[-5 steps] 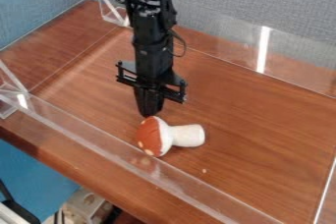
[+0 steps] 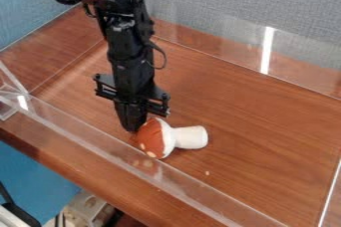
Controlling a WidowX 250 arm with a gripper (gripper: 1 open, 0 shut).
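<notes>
A toy mushroom [image 2: 170,137] with a red, white-spotted cap and white stem lies on its side on the wooden table, cap to the left, near the front clear wall. My black gripper [image 2: 132,124] is low, just left of and behind the cap, close to it. Its fingers look shut, and I see nothing held between them.
Clear low walls [image 2: 200,193] edge the wooden table [image 2: 253,131], along the front, back and sides. The table is otherwise clear to the right and at the back left.
My gripper has moved forward, down and left from above and behind the mushroom to beside its cap. The mushroom looks essentially unmoved.
</notes>
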